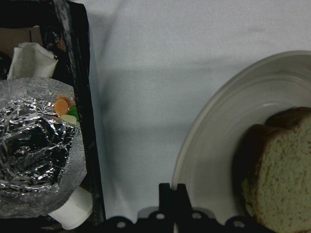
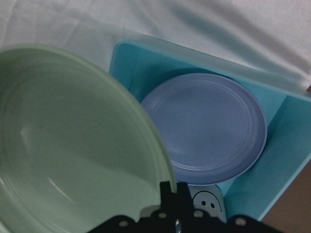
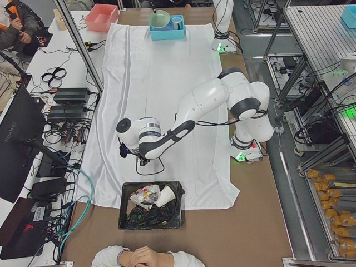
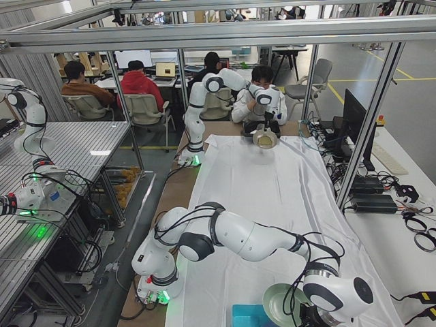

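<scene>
In the left wrist view, my left gripper is shut on the rim of a pale bowl holding bread, beside a black bin with foil and scraps. My right gripper is shut on the rim of a green dish. The dish hangs at a blue tub, partly over it; inside the tub are a blue plate and a cup with a printed smiley.
A white cloth covers the middle of the table, mostly clear. A person's hands rest behind the black bin. A pink tub, monitor and cables lie along the side.
</scene>
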